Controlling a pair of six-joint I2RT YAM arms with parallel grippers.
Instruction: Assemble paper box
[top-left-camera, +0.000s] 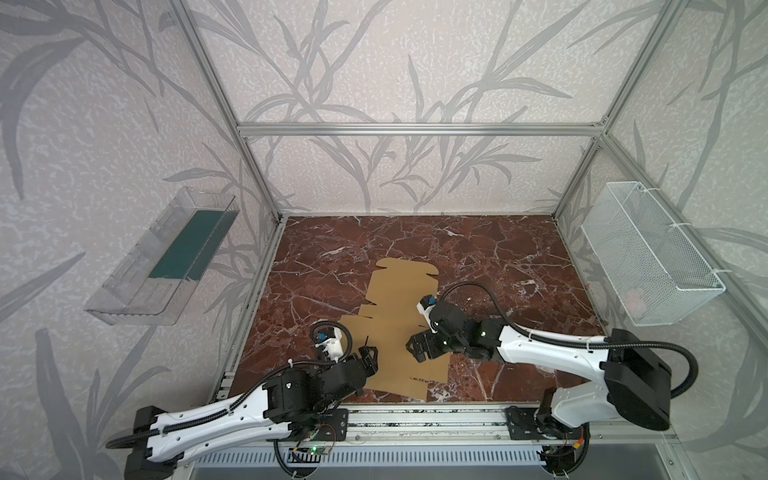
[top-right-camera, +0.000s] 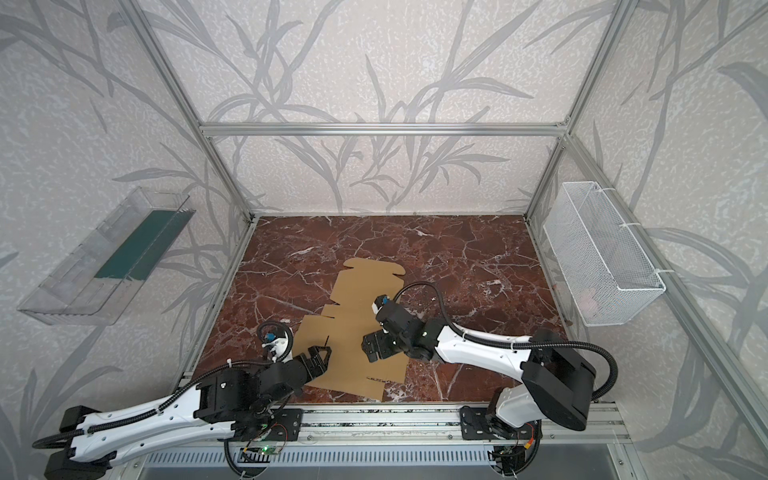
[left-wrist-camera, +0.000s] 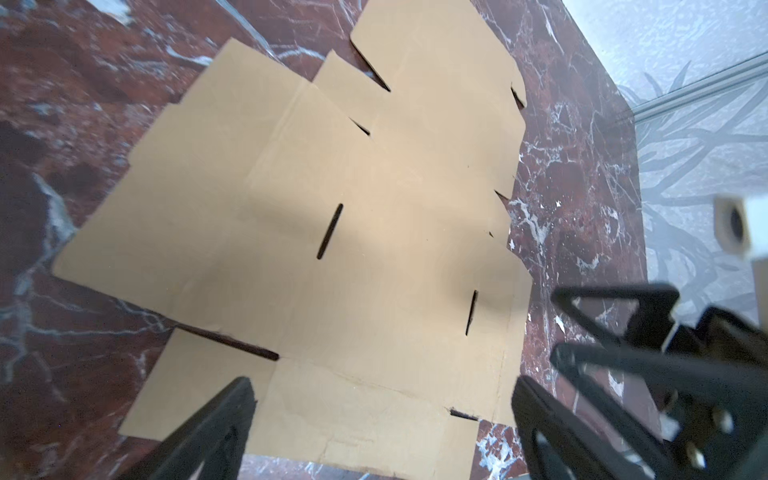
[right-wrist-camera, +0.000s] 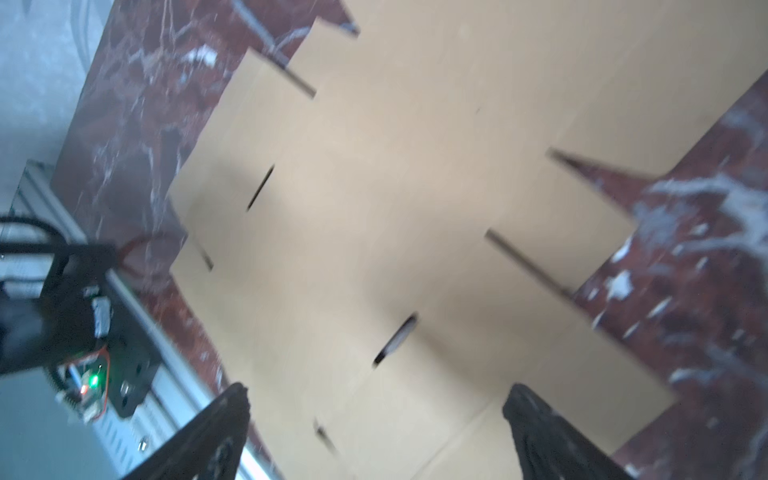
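Note:
A flat brown cardboard blank (top-left-camera: 400, 288) with slots and cut flaps lies unfolded on the table, its outline slightly turned. My left gripper (top-left-camera: 370, 357) hovers over its left part, fingers apart; in the left wrist view bare cardboard (left-wrist-camera: 376, 264) shows between the fingers. Above the right part of the sheet is my right gripper (top-left-camera: 416, 349), likewise open and empty. Slots and flaps of the blank (right-wrist-camera: 360, 208) fill the right wrist view, somewhat blurred. Both arms hide portions of the sheet from above.
A clear tray with a green base (top-left-camera: 192, 244) hangs on the left wall and a white wire basket (top-left-camera: 652, 252) on the right. The red marble table (top-left-camera: 504, 256) is bare behind and right of the cardboard. A metal rail (top-left-camera: 432, 416) borders the front.

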